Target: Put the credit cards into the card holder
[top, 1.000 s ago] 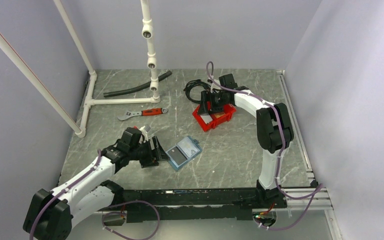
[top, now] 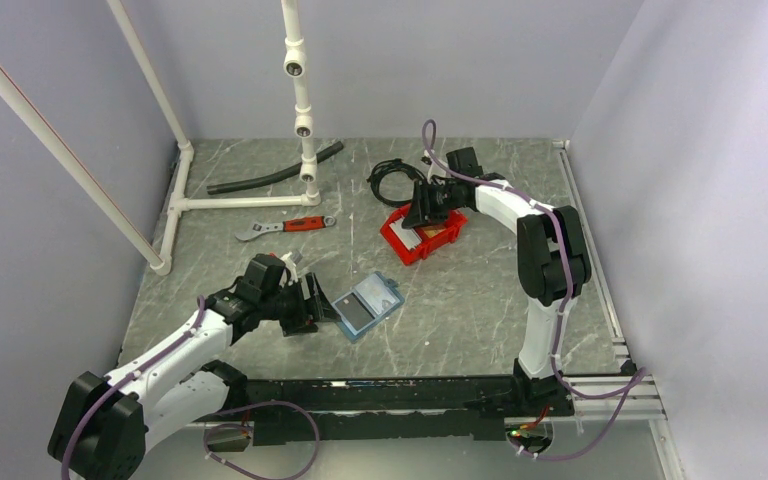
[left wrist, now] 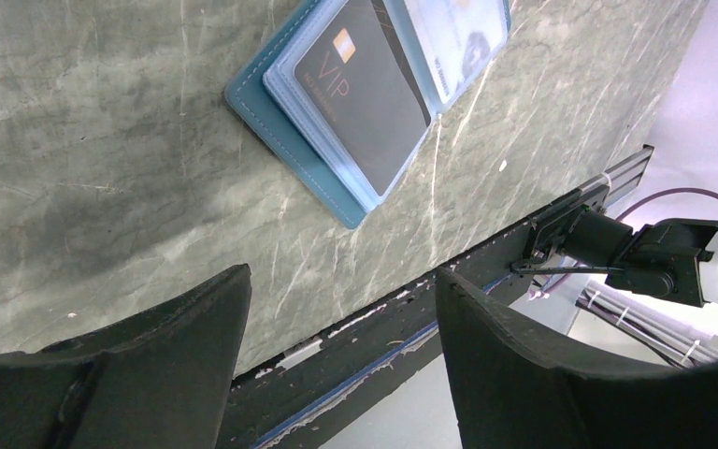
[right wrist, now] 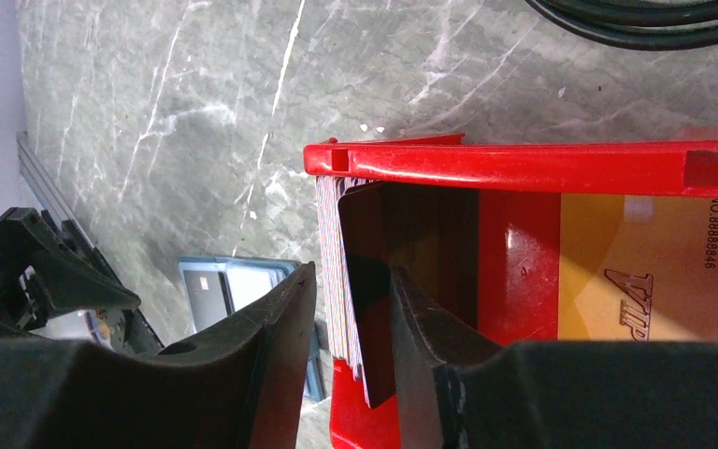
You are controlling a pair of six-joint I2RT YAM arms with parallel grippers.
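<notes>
The blue card holder [top: 367,305] lies spread on the table, a black VIP card [left wrist: 365,98] in one half and a pale card [left wrist: 453,37] behind a clear window in the other. Beside it, my left gripper [top: 322,300] is open and empty. In the right wrist view, a stack of cards [right wrist: 334,271], edge-on, leans against the near end of the red box [right wrist: 533,170], with a dark card [right wrist: 366,281] on its inner side. My right gripper has its fingers apart on either side of these cards; contact is unclear. A gold card [right wrist: 654,271] lies in the box's other part.
A coiled black cable [top: 396,180] lies behind the box. Towards the back left are a wrench [top: 285,227], a dark tube [top: 275,178] and a white pipe frame [top: 240,203]. The table right of the card holder is clear.
Early in this second, the red box shifted slightly left while my right gripper's fingers moved a little to the right. The left arm and card holder look almost unchanged.
</notes>
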